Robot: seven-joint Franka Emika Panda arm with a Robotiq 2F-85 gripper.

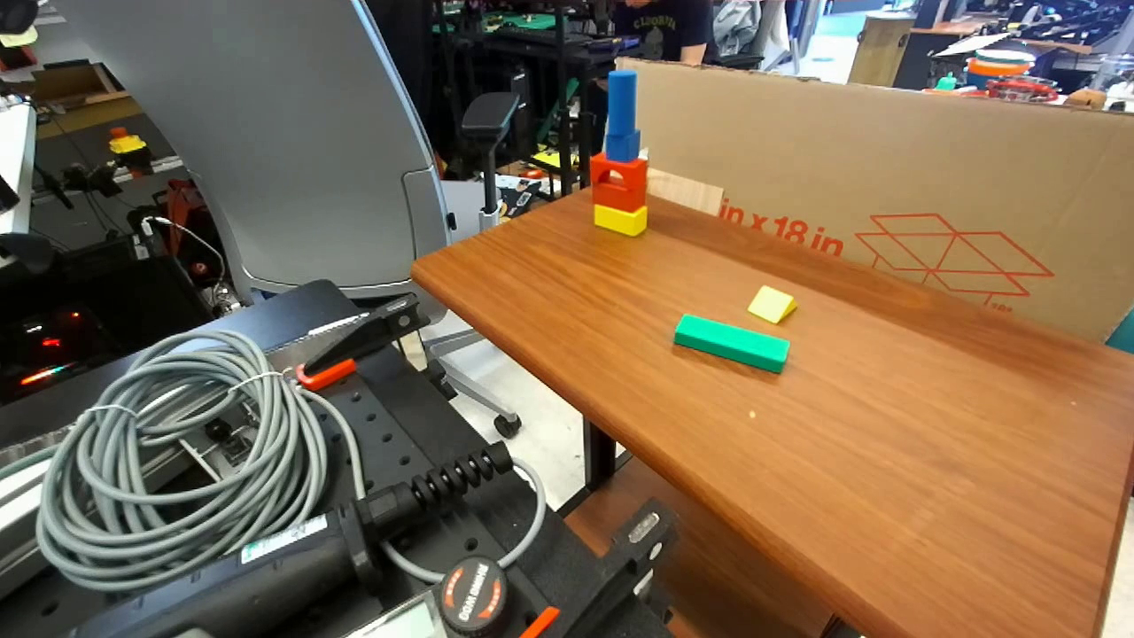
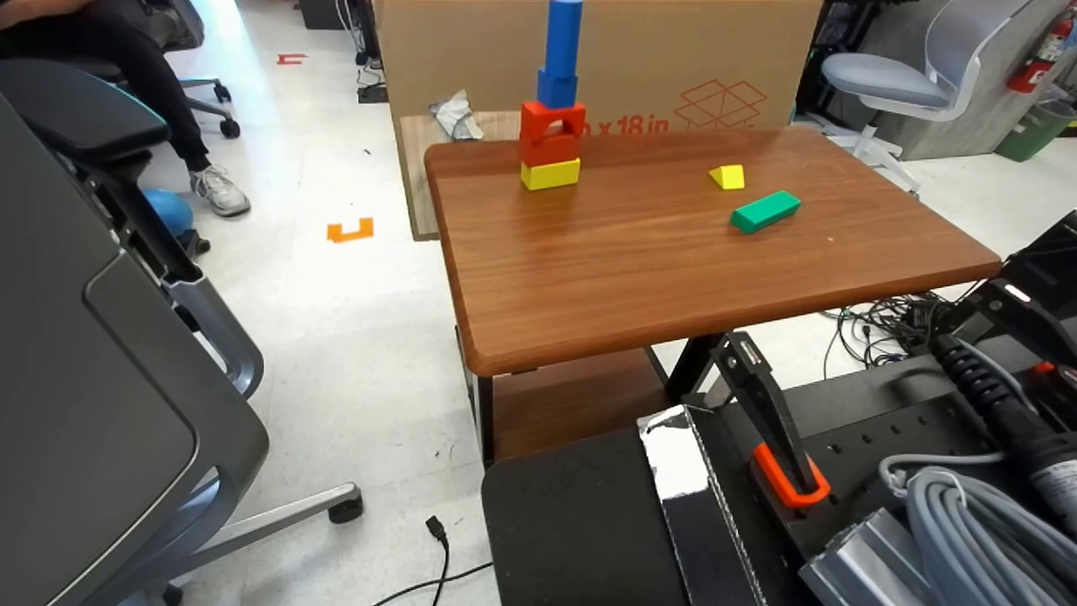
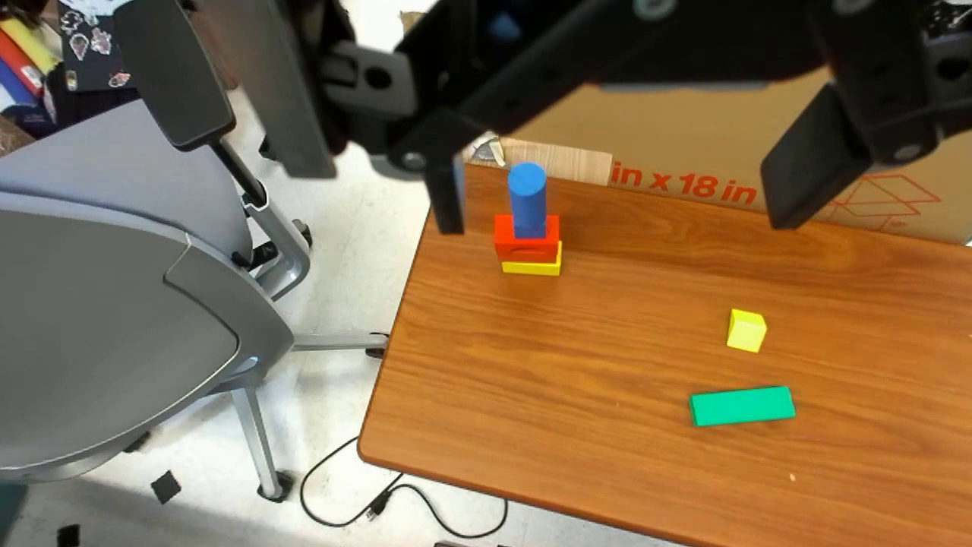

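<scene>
At the table's far left corner stands a tower of blocks: a yellow block point(image 1: 619, 220) at the bottom, red blocks point(image 1: 618, 196) above it, the upper one arched, then a blue block point(image 1: 623, 145) and an upright blue cylinder point(image 1: 622, 101) on top. Apart from the tower, a yellow wedge point(image 1: 772, 304) and a long green block point(image 1: 731, 344) lie on the tabletop. My gripper shows only in the wrist view, open, its fingers wide apart with nothing between them. From there the tower point(image 3: 528, 238) appears beyond and below the left finger.
The wooden table point(image 1: 872, 447) is mostly bare toward its front and right. A cardboard sheet point(image 1: 850, 170) stands along its back edge. A grey chair point(image 3: 109, 310) is left of the table. Coiled cable point(image 1: 191, 457) lies on the black base.
</scene>
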